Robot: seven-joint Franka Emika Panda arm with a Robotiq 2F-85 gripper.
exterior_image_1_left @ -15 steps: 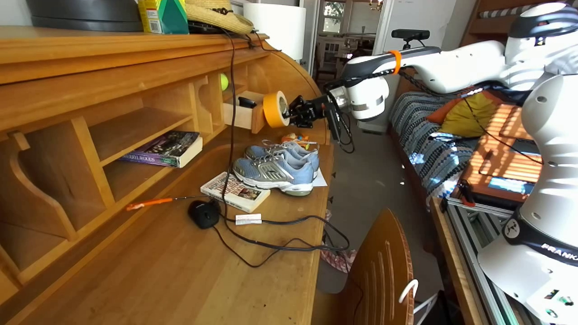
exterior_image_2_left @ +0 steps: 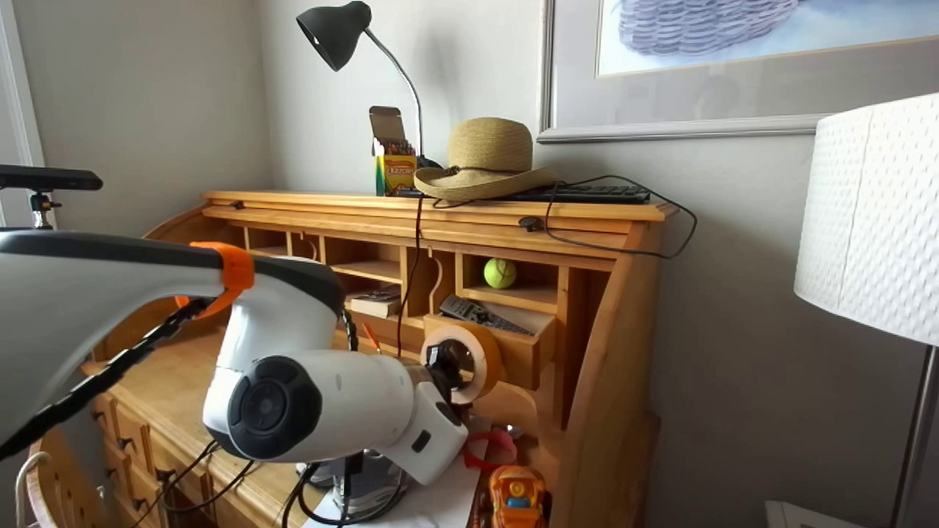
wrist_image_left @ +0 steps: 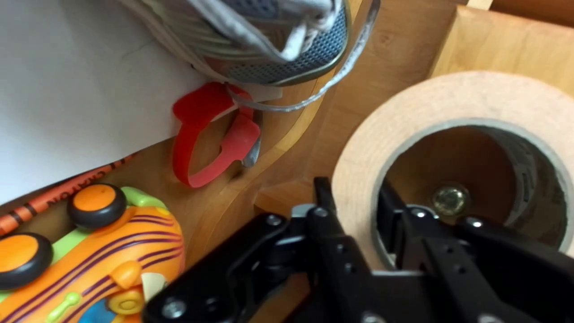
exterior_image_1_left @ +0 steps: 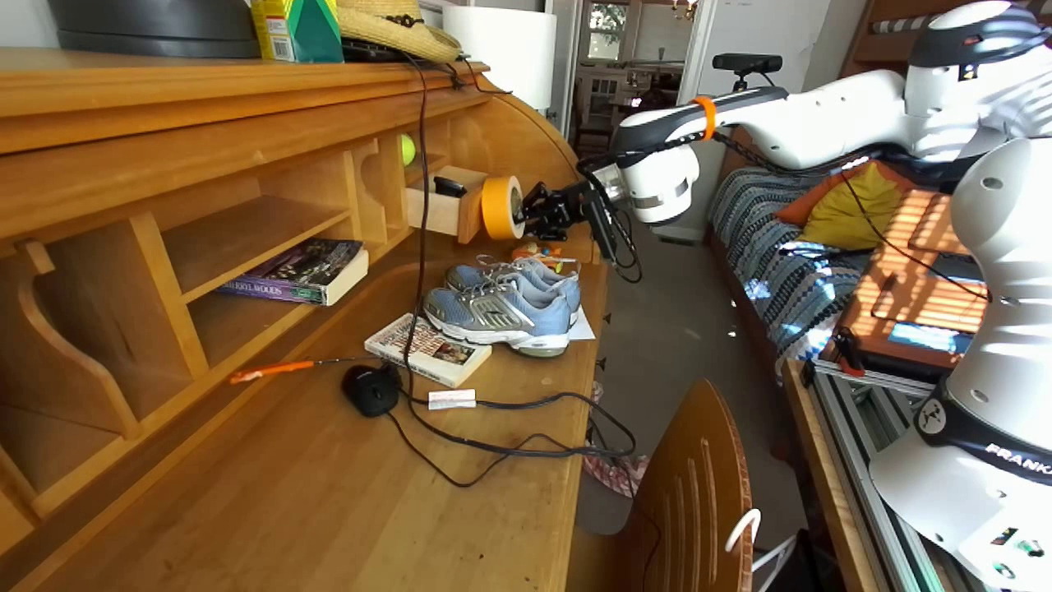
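Note:
A roll of tape with an orange outer face [exterior_image_1_left: 494, 209] is held in front of the pulled-out small drawer [exterior_image_2_left: 530, 356] of the desk. My gripper is shut on the wall of the roll, one finger inside its hole and the other against the outside. In the wrist view, the roll's tan side [wrist_image_left: 425, 105] overlaps the drawer front, and a round metal knob [wrist_image_left: 450, 199] shows through the hole. A dark remote control [exterior_image_2_left: 480, 313] sticks out of the drawer. Most of the drawer's inside is hidden.
Below are grey-blue sneakers [exterior_image_1_left: 503, 306], a red band [wrist_image_left: 185, 148] and an orange toy car [wrist_image_left: 107, 253]. A tennis ball [exterior_image_2_left: 499, 273] sits in the cubby above the drawer. A black cable [exterior_image_1_left: 425, 187] hangs before the shelves. The desk's near surface is mostly clear.
My gripper has shifted slightly down and a little left in exterior view 1, carrying the tape roll. The drawer and the objects on the desk look unmoved.

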